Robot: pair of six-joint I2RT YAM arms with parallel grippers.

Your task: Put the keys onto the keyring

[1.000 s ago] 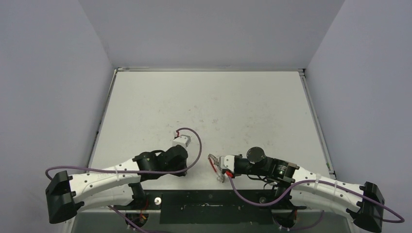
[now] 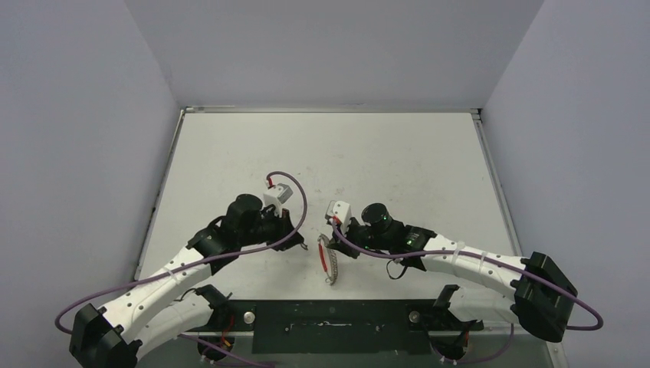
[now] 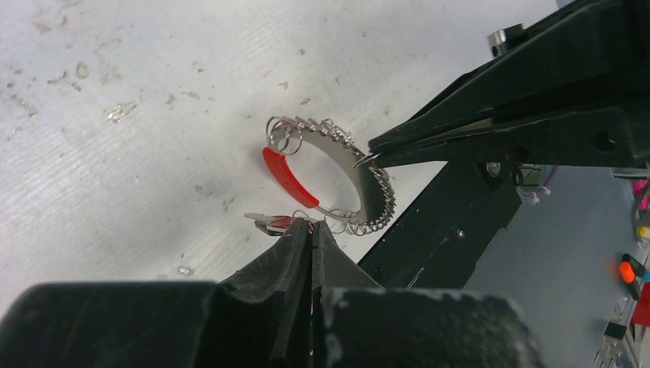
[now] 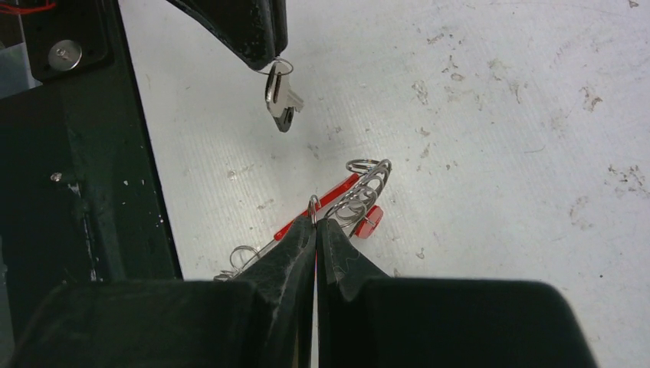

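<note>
The keyring is a large metal loop with a red part [image 3: 291, 180] and many small wire rings along its band. It is at the fingertips of my right gripper, which is shut on it; in the top view the loop [image 2: 323, 261] is beside that gripper. A silver key with a dark tip [image 4: 277, 100] dangles by a thin wire ring from my left gripper, shut on that ring. Between key and loop there is a gap in the right wrist view. The exact grip on the loop is partly hidden by the right fingers.
The white table [image 2: 368, 153] is bare behind both arms. A black strip [image 2: 337, 330] runs along its front edge, close to the grippers. Purple cables [image 2: 176, 270] arch over both arms.
Both grippers have moved away from the front edge. The right one has shifted left with the keyring, and the left one slightly right with the key, so they are closer together.
</note>
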